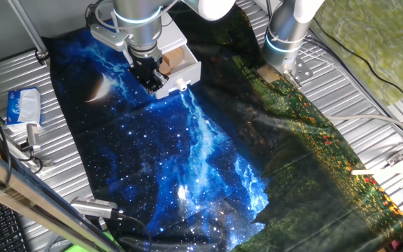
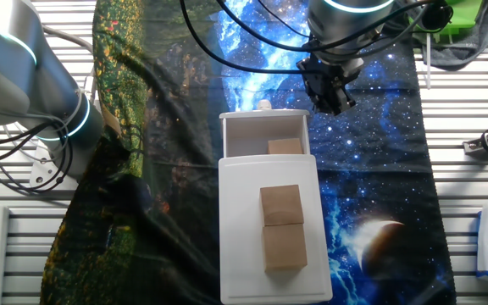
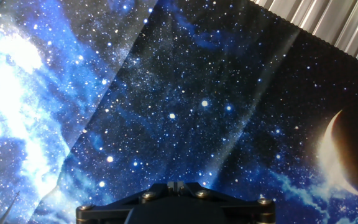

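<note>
A white box with a drawer stands on the printed cloth, and the drawer is pulled out. Inside it, partly under the box's top edge, lies a brown block. Two more brown blocks, one touching the other, rest on the white lid. My black gripper hangs over the cloth beside the drawer's front corner, apart from it in exterior view 2. In the wrist view the gripper has its fingertips together, with nothing visible between them and only cloth beyond.
The starry cloth in front of the drawer is bare. The base of my arm stands right of the box. Black cables cross above the drawer. A blue-white packet lies at the left on the ribbed table.
</note>
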